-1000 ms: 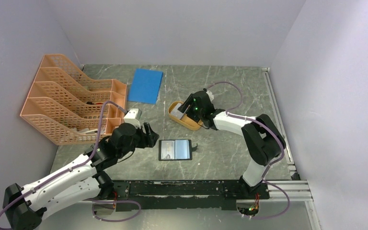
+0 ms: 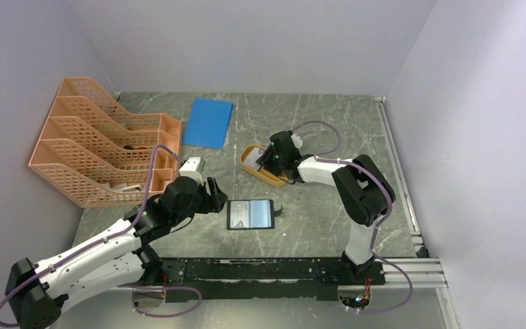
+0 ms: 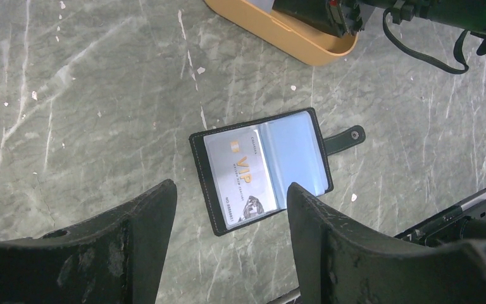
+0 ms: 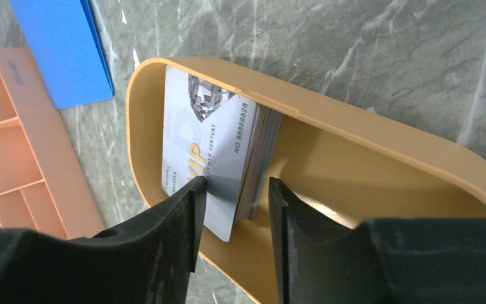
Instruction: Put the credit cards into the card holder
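Note:
White VIP cards lean as a stack against one end of the tan box. My right gripper reaches into that box with its fingers part open. One finger overlaps the face of the front card, the other stands past the stack's edge; whether they touch the cards I cannot tell. The black card holder lies unfolded on the table, a VIP card in its left pocket and the pale blue right pocket showing no printed card. My left gripper is open above the holder's left side, empty.
An orange multi-compartment rack fills the left side of the table. A blue folder lies at the back, left of the box. The table right of the holder is clear.
My right gripper has moved slightly left and down over the tan box, toward the cards. The left arm has barely moved, and the holder lies where it was.

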